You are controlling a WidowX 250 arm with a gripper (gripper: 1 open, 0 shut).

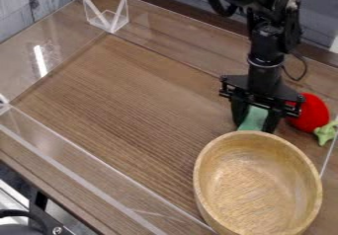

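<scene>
The black gripper [258, 109] reaches down from the top right, its fingers around a green object [252, 122] just behind the rim of a large tan bowl [255, 195]. Whether it grips the green object cannot be told. A red object [310, 110] lies just right of the gripper, with a smaller light green item [326, 131] below it.
A clear plastic stand [106, 14] sits at the upper left of the brown table [119, 101]. The middle and left of the table are clear. The bowl fills the lower right.
</scene>
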